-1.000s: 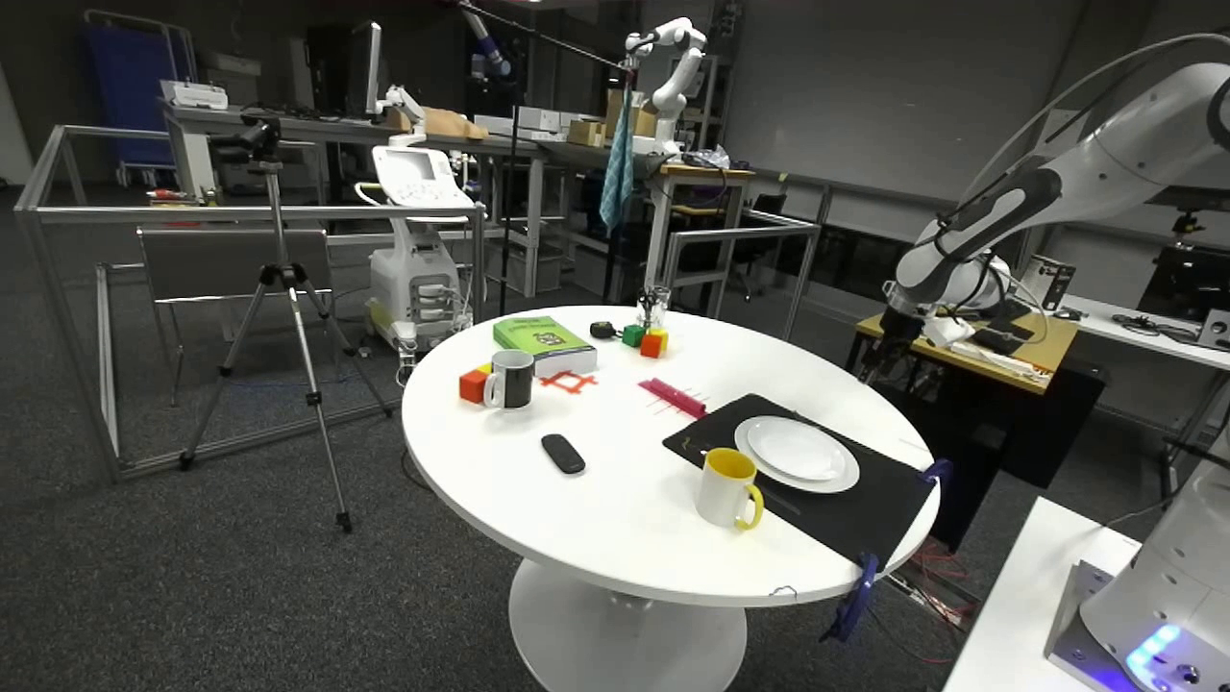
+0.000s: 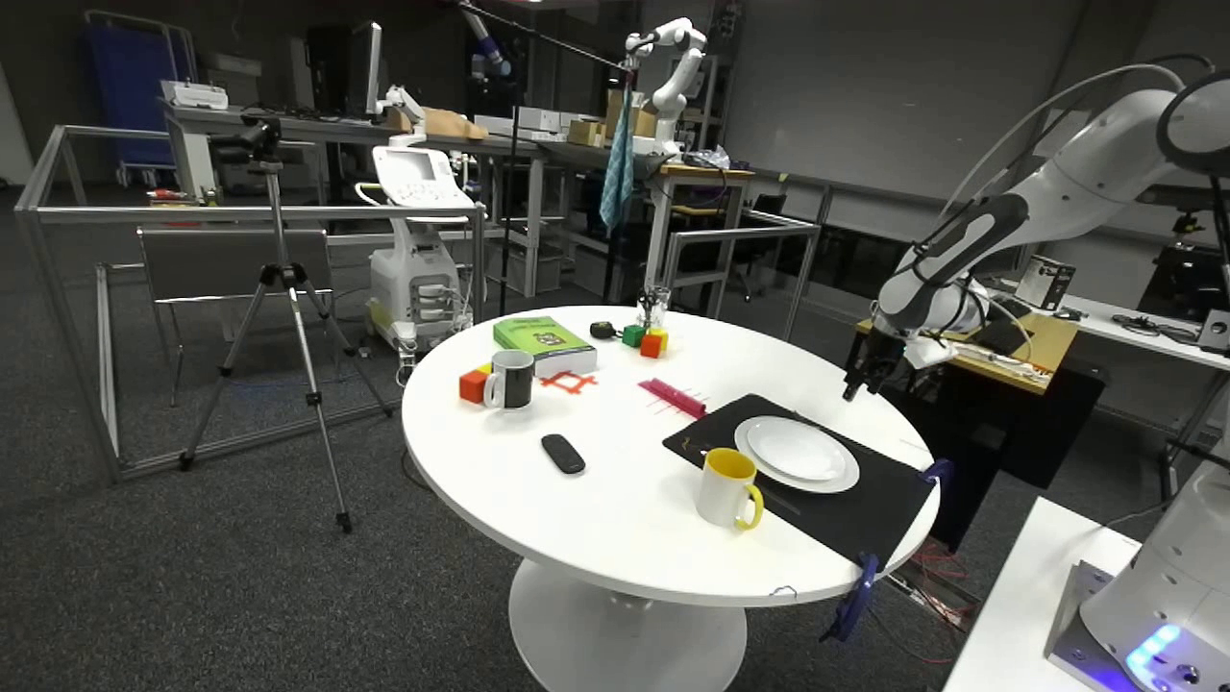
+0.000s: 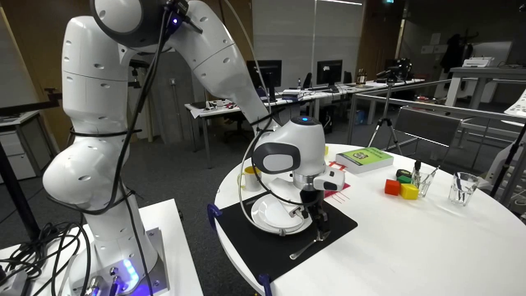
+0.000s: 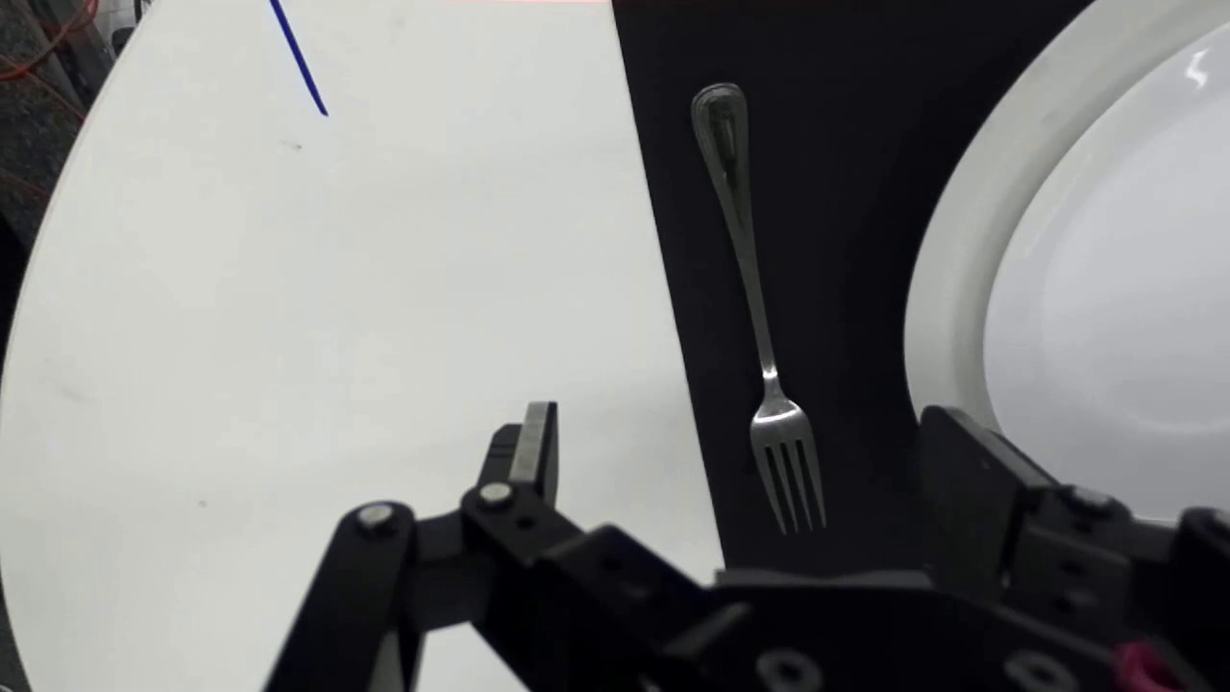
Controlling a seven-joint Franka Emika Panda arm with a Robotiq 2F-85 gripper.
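A metal fork point(image 4: 750, 277) lies on the black mat point(image 4: 830, 173), its tines toward my gripper in the wrist view. Both fingers point(image 4: 536, 450) stand wide apart, one over the white table and the other near the plate, with nothing held between them. Beside the fork, two stacked white plates point(image 4: 1130, 265) rest on the mat. From the second exterior view, my gripper point(image 3: 321, 236) hangs just above the fork point(image 3: 303, 250), at the mat's edge. How far it is above the mat is hard to tell.
A yellow and white mug point(image 2: 726, 486) stands by the mat. Blue clamps point(image 2: 853, 600) grip the table edge. Farther off are a green book point(image 2: 548, 346), a dark mug point(image 2: 509, 381), colored blocks point(image 3: 392, 187) and glasses point(image 3: 462, 188). White tabletop is clear beside the mat.
In the first exterior view, the arm and gripper have shifted left, inward over the table. The objects on the table look unmoved.
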